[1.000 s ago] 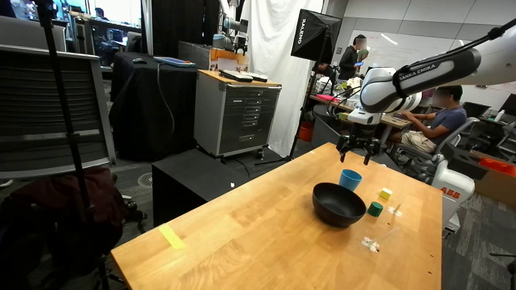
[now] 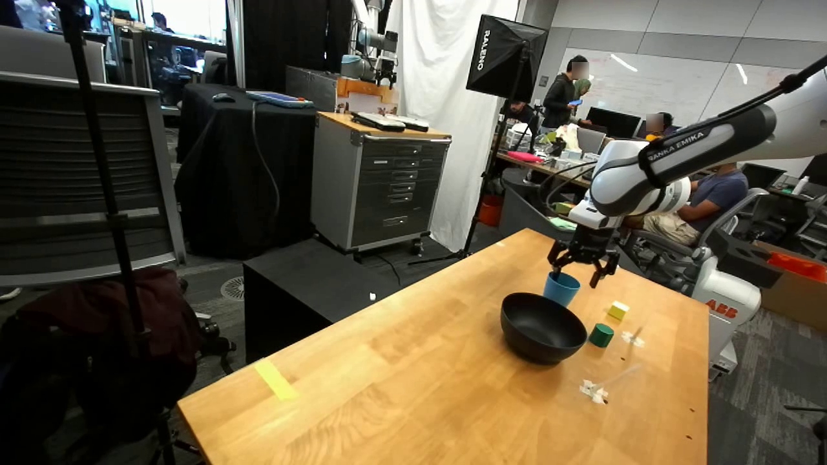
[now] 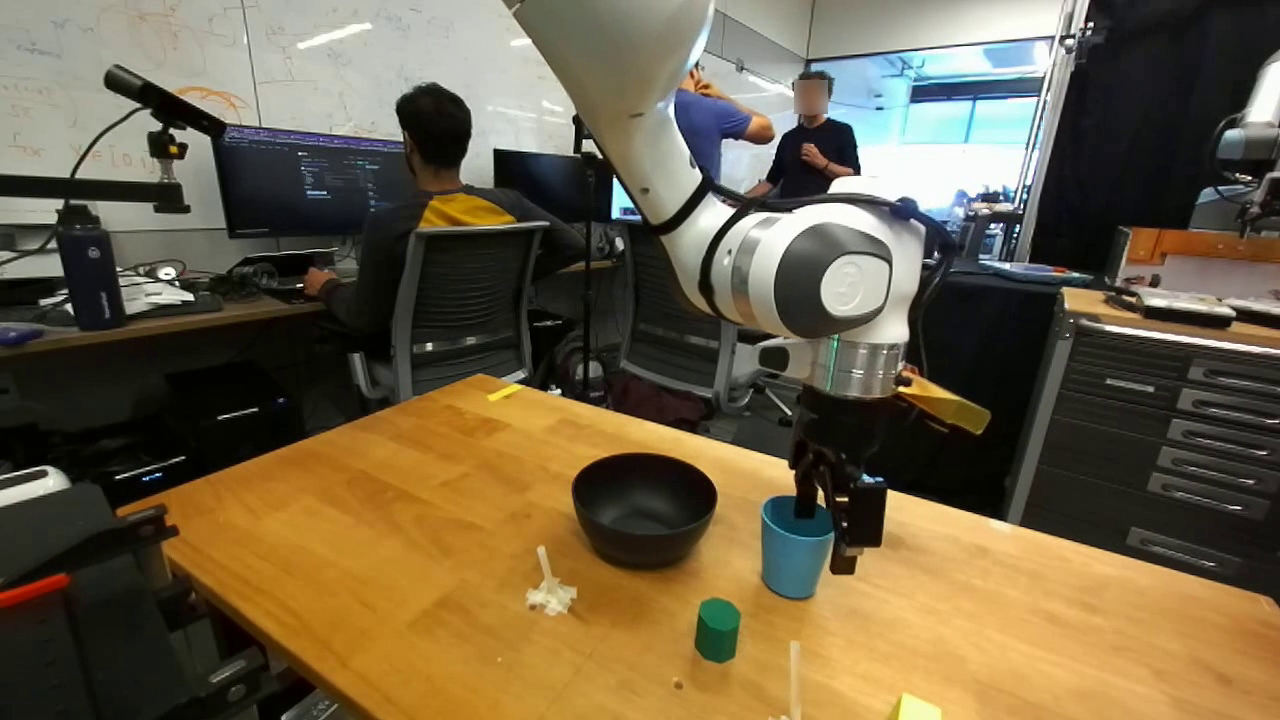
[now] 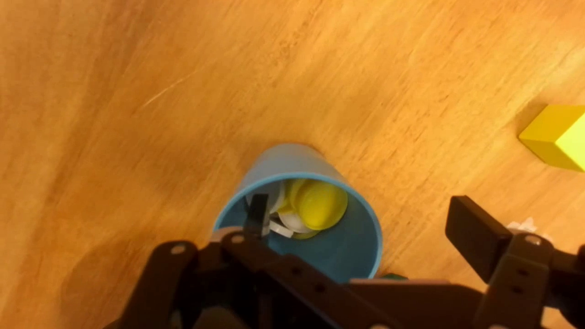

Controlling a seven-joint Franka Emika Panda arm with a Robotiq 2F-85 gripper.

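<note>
My gripper (image 3: 830, 540) is open at the blue cup (image 3: 792, 566), its fingers spread wide. In the wrist view, one fingertip (image 4: 257, 214) reaches over the mouth of the cup, while the other finger (image 4: 475, 236) stands outside it, well clear of the wall. Upright on the table, the cup holds a yellow rounded piece (image 4: 322, 204) and some white pieces. A black bowl (image 2: 543, 327) sits close beside the cup; its inside looks empty.
A green block (image 3: 717, 630) and a yellow block (image 2: 617, 310) rest near the cup. White stubs of tape (image 3: 551, 594) stick to the wooden table (image 2: 434, 364). Toward the far end marked with yellow tape (image 2: 275, 380), the tabletop is clear.
My gripper has come down and slightly to the right in exterior view 1, from above the cup to its rim. The cup, bowl and blocks have not moved.
</note>
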